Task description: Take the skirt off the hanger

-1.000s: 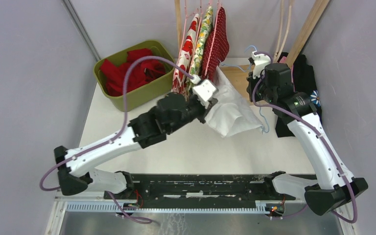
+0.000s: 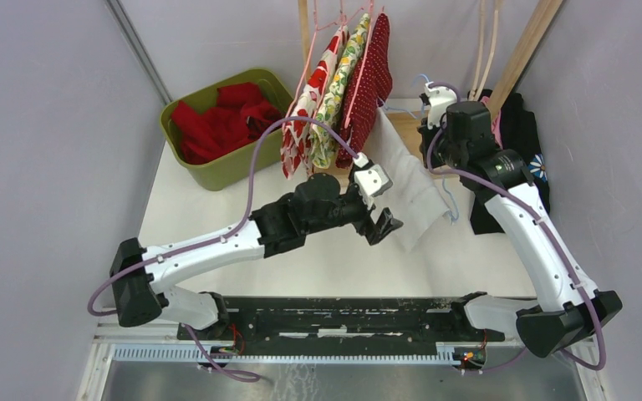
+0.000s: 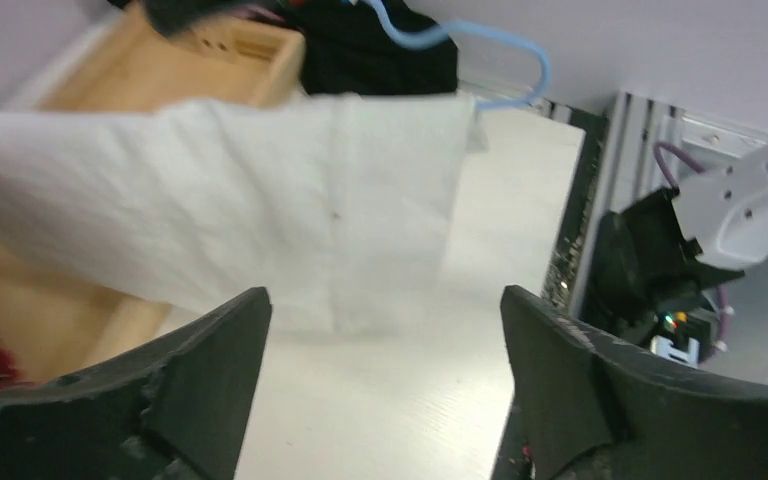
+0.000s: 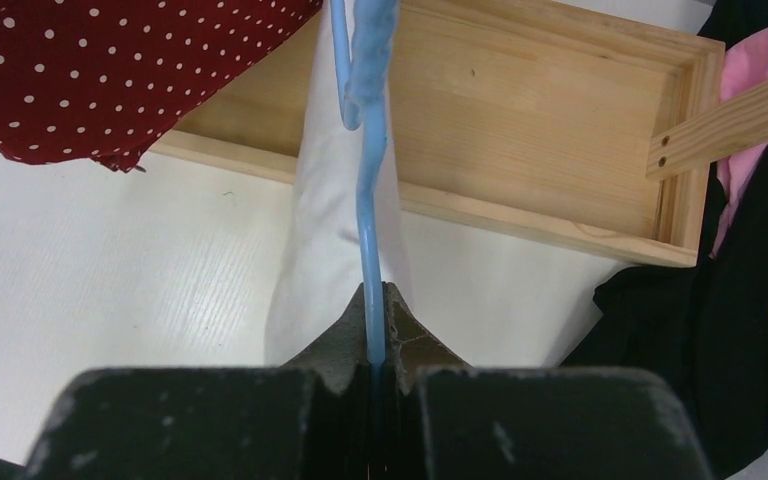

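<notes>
The white skirt (image 2: 413, 197) hangs slantwise on the blue hanger (image 2: 446, 190), in the middle of the top view. My right gripper is shut on the hanger's blue wire (image 4: 369, 215), and the skirt hangs beyond it in that wrist view. Beside the skirt's left edge, my left gripper (image 2: 385, 225) has its fingers apart. In the left wrist view the skirt (image 3: 300, 200) stretches across, past the fingertips, and no cloth shows pinched between them. One end of the hanger (image 3: 500, 40) sticks out at the skirt's right end there.
Red polka-dot cloth (image 2: 369, 79) and other patterned pieces hang just left of the skirt. A green bin (image 2: 217, 171) with red cloth stands farther left. Behind is a wooden tray (image 4: 530, 130); black clothing (image 2: 510, 167) lies at right. The front table is clear.
My left gripper has come right and a little back toward me beside the skirt's edge. The skirt narrowed. My right gripper has barely moved.
</notes>
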